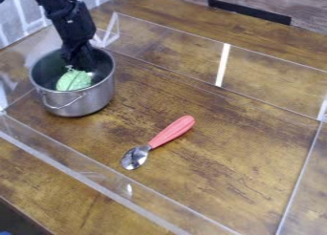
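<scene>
A steel pot point(84, 97) with a wire handle sits at the left of the table, a round green object point(73, 79) inside it. The black gripper point(79, 61) reaches down from the top left into the back of the pot, its tips partly hidden by the interior and the green object; whether it is open or shut is hard to make out. A spoon with a pink handle point(171, 131) lies on the table to the right and front of the pot.
Clear acrylic edges run around the wooden table point(236, 162). A white tape strip point(224, 65) is at the back. The right of the table is free.
</scene>
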